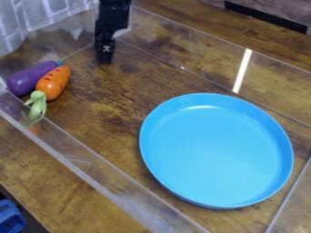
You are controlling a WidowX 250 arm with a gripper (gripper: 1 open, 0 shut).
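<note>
My black gripper point(105, 47) is at the top of the view, low over the wooden table, behind the vegetables; whether its fingers are open or shut is too small and dark to tell. At the left lie a purple eggplant toy point(27, 76) and an orange carrot toy point(53, 85) with a green top point(36, 106). A large blue plate point(216, 148) rests on the right front of the table.
Clear walls point(85, 164) border the work area. The middle of the wooden table point(145, 82) is bare. A blue object point(6, 217) shows at the lower left corner, outside the clear wall.
</note>
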